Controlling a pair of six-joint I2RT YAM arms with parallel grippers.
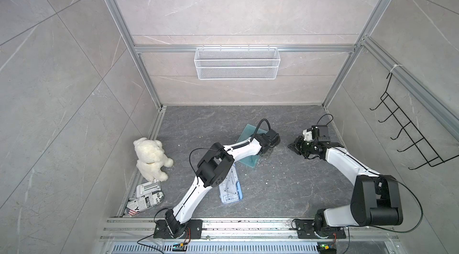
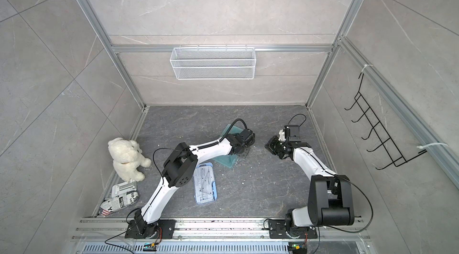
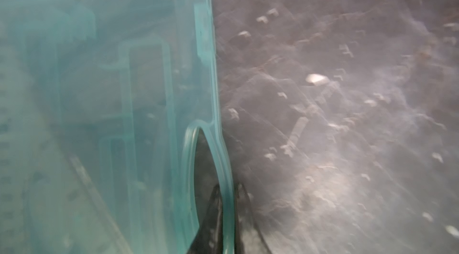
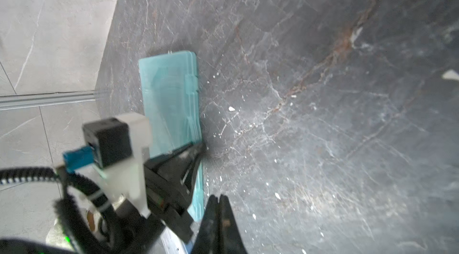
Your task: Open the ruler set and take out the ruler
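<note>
A translucent teal ruler case (image 1: 248, 158) with pale shapes inside lies in the middle of the floor. My left gripper is shut on the case's handle rim (image 3: 215, 144); the left wrist view is blurred. In the right wrist view the case (image 4: 167, 96) is partly behind the left gripper's body. My right gripper is shut with nothing showing between its fingers, off to the right of the case.
A blue-edged clear case (image 2: 204, 182) lies nearer the front. A white bear (image 1: 150, 158) and packets (image 1: 145, 200) are at the left. A basket (image 1: 236, 62) and black hook rack (image 1: 406, 129) hang on the walls.
</note>
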